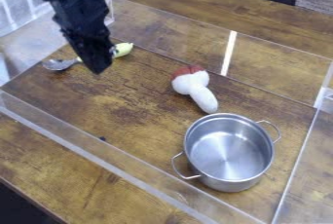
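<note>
My dark gripper (99, 56) hangs at the upper left of the camera view, shut, with nothing seen between its fingers. Just behind it lies a silver spoon with a pale yellow-green handle (123, 50), partly hidden by the gripper. Right of centre a white object with a red part (196, 89) lies on the wooden table (104, 121). A steel pot (228, 152) with two handles stands at the lower right.
Clear plastic borders (117, 156) run round the work area. The middle and lower left of the table are bare. A dark slot sits at the back right.
</note>
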